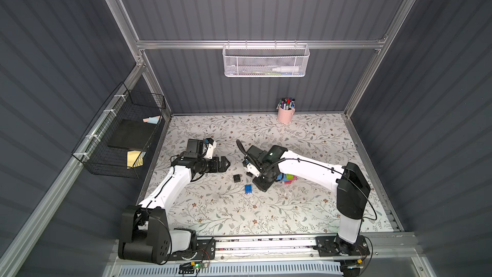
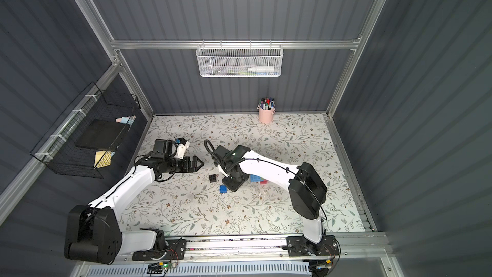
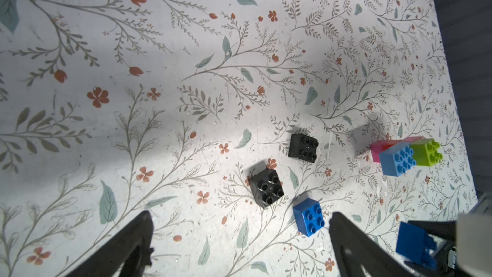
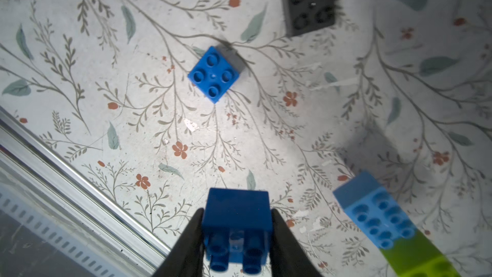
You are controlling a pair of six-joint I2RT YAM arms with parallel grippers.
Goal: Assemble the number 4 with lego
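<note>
In the right wrist view a dark blue brick (image 4: pixel 236 210) sits between the fingers of my right gripper, which is shut on it; its studs face the bottom of the view. Another blue brick (image 4: pixel 212 74) lies alone on the table. Beyond it are two black bricks, one (image 3: pixel 266 187) nearer my left gripper and one (image 3: pixel 303 147) farther off. To the right stands a joined group with a light blue brick (image 3: pixel 398 159), a lime brick (image 3: pixel 426 152) and a pink brick (image 3: pixel 381 147). My left gripper is open, empty, above the table's left part.
A pink cup of pens (image 1: pixel 285 115) stands at the back edge. A white mesh basket (image 1: pixel 266 60) hangs on the rear wall and a black wire basket (image 1: pixel 123 138) on the left one. Much of the flowered table (image 1: pixel 307 210) is bare.
</note>
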